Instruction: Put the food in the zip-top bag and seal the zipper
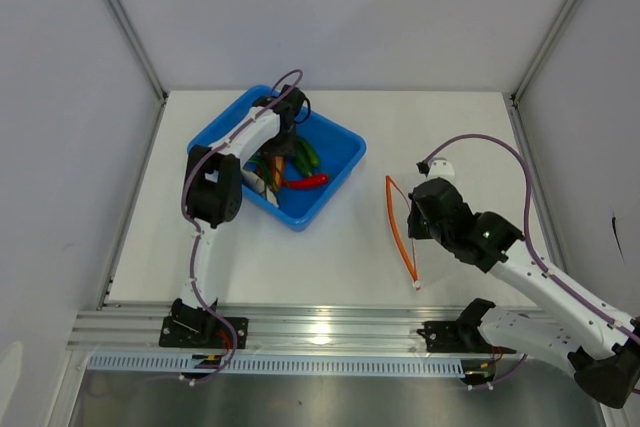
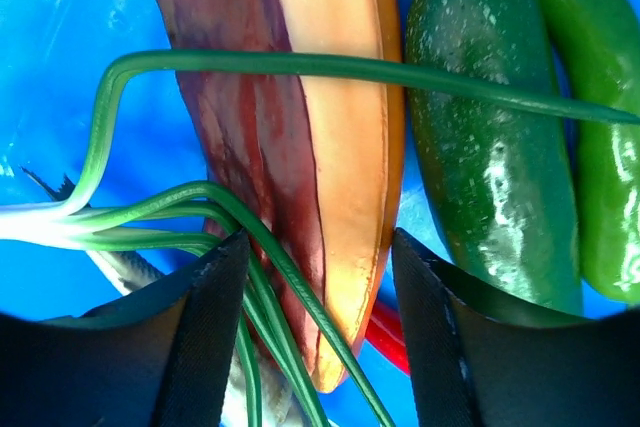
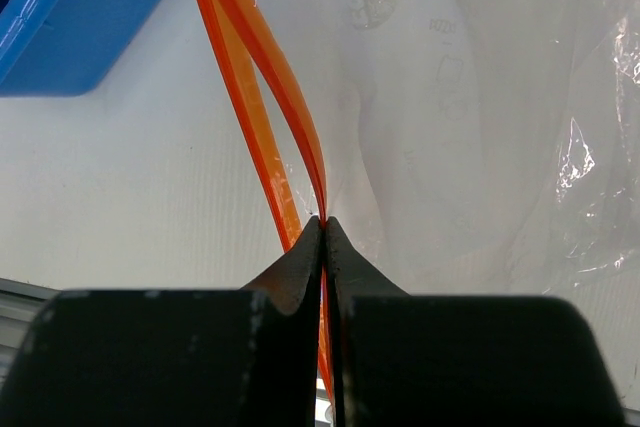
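My left gripper is inside the blue bin [image 1: 340,177], part open around a long brown-and-tan food piece [image 2: 335,147], with green scallion stalks [image 2: 350,69] across it. A dark green cucumber [image 2: 485,167], a green pepper [image 2: 615,217] and a red pepper [image 2: 390,340] lie alongside. On the right, my right gripper is shut on the orange zipper edge [image 3: 280,77] of the clear zip bag [image 3: 460,127], which is faint in the top view.
The bin stands on the left half of the white worktop [image 1: 150,247], whose front is bordered by a metal rail [image 1: 300,317]. The bare worktop between bin and bag is clear.
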